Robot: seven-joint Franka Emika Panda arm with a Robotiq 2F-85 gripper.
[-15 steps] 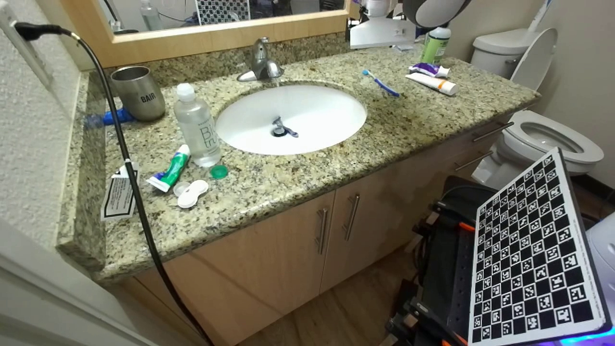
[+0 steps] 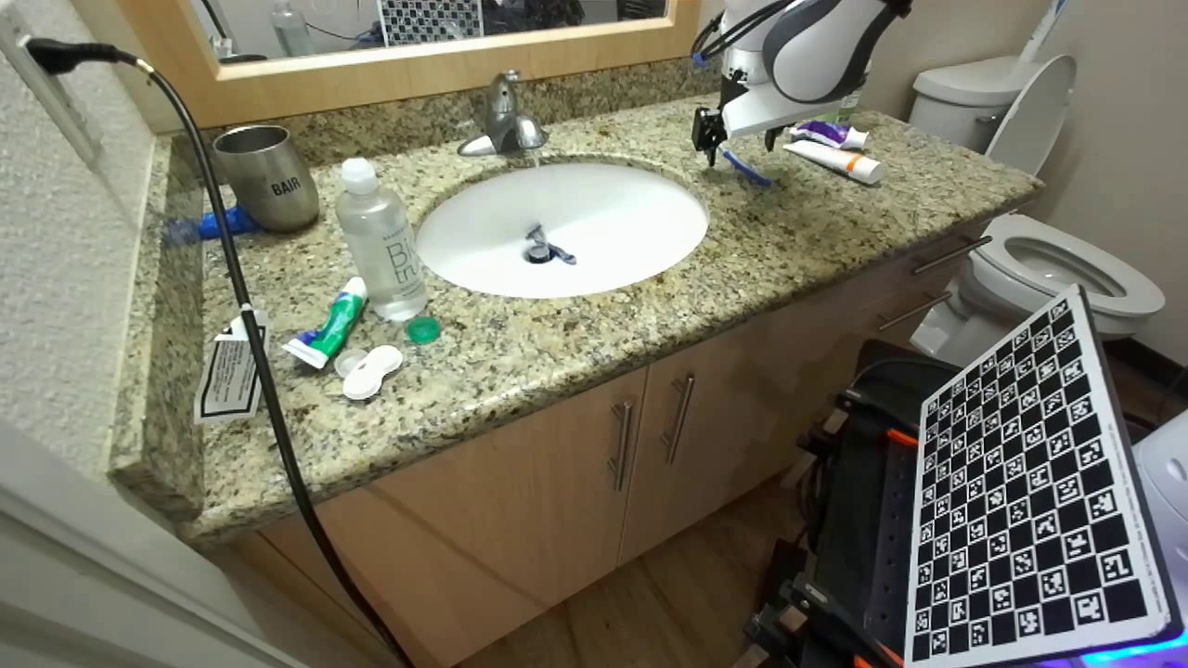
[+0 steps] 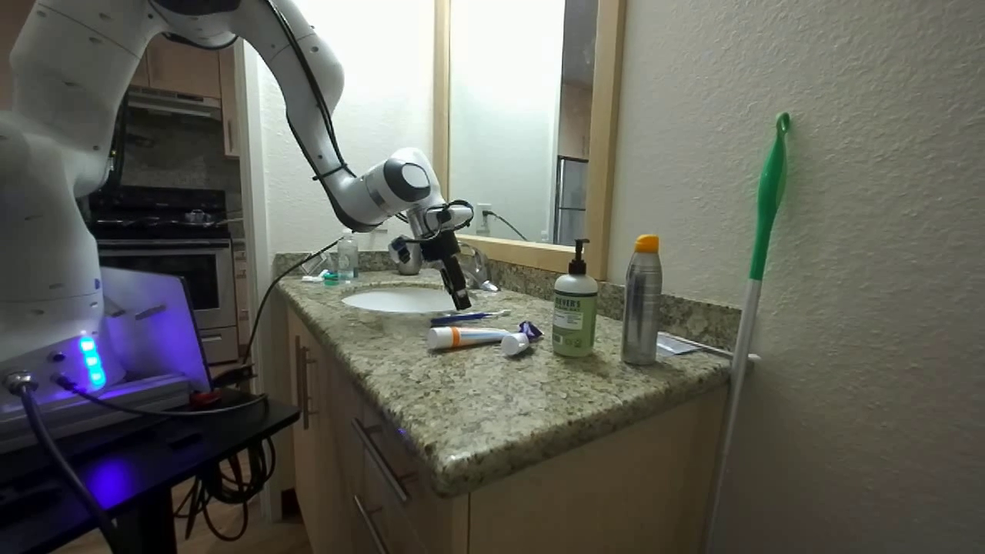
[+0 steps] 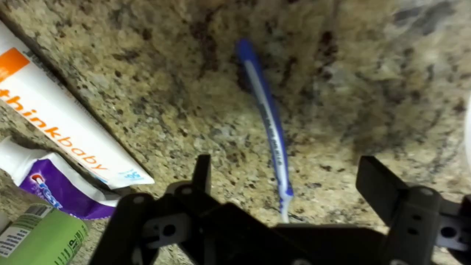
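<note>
A blue toothbrush (image 4: 270, 119) lies flat on the granite counter, right of the sink in exterior view 1, where its handle (image 2: 746, 169) shows. My gripper is open above it, and the brush runs between the two spread fingers without touching either in the wrist view. The brush's head end is hidden behind the gripper body there. Exterior view 2 has the gripper (image 3: 461, 301) pointing down, close over the toothbrush (image 3: 466, 318).
A white-and-orange tube (image 4: 66, 115), a purple toothpaste tube (image 4: 62, 185) and a green soap bottle (image 3: 575, 314) lie or stand beside the brush. The sink (image 2: 562, 228) is on its other side. A metal cup (image 2: 265, 178) and clear bottle (image 2: 380, 245) stand far left.
My gripper has come down from above the counter's back edge to just over the toothbrush, covering its head and most of the soap bottle. The brush and tubes have stayed in place.
</note>
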